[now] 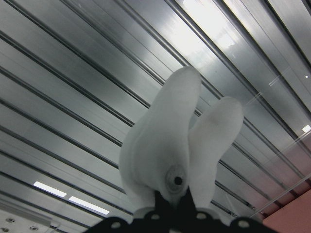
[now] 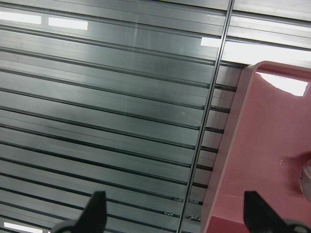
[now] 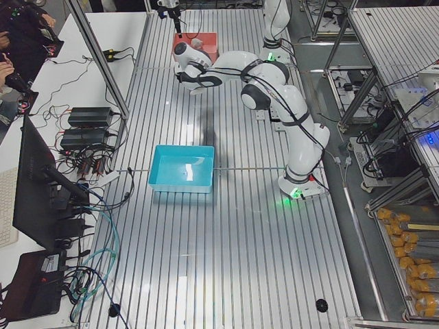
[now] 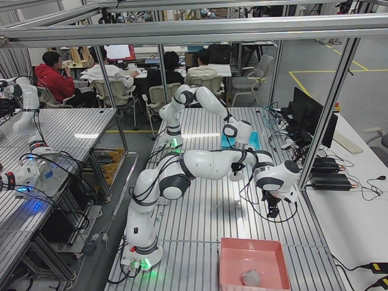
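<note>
A white plush toy (image 1: 160,141) with two long lobes fills the middle of the left wrist view, held by my left gripper, whose fingertips are mostly hidden behind it; below the arm it shows in the camera right view. A pink bin (image 4: 254,245) at the far end of the table holds a pale rounded object (image 4: 251,279). My right gripper (image 4: 271,206) hangs above the table beside that bin, its fingers (image 2: 257,211) wide apart in its wrist view with nothing between them. A cyan bin (image 3: 181,171) stands empty nearer the left camera.
Black power units (image 3: 89,127), a monitor (image 3: 41,185) and cables line the side table. Both arm bases sit along one edge of the slatted table. The table around the cyan bin is mostly clear.
</note>
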